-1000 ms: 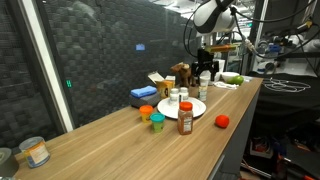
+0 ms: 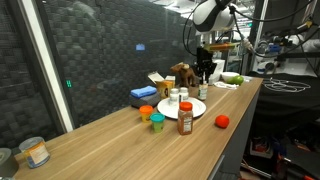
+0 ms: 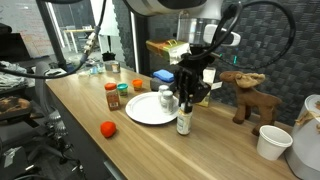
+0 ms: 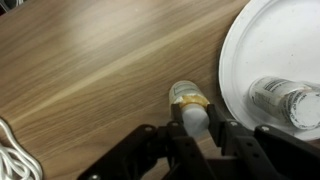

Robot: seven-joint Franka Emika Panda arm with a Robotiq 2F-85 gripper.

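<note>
A small bottle point(image 3: 184, 122) with a pale label stands upright, at or just above the wooden table, to the right of the white plate point(image 3: 146, 110). My gripper point(image 3: 184, 103) is over it, shut on its top. From above, the white cap point(image 4: 195, 121) sits between the dark fingers, with the label point(image 4: 186, 93) showing beyond. In the first exterior view the bottle point(image 2: 203, 90) is past the plate point(image 2: 181, 109), below the arm. Whether its base touches the wood is hard to tell.
White-capped jars point(image 4: 301, 104) stand on the plate close by. A toy moose point(image 3: 250, 96) and a white cup point(image 3: 272, 142) are to the right. A red ball point(image 3: 108, 129) lies near the front edge. Bare wood surrounds the bottle's near side.
The bottle appears no lower than a second ago, and the gripper has closed on it. The plate, jars and other table items stay where they were.
</note>
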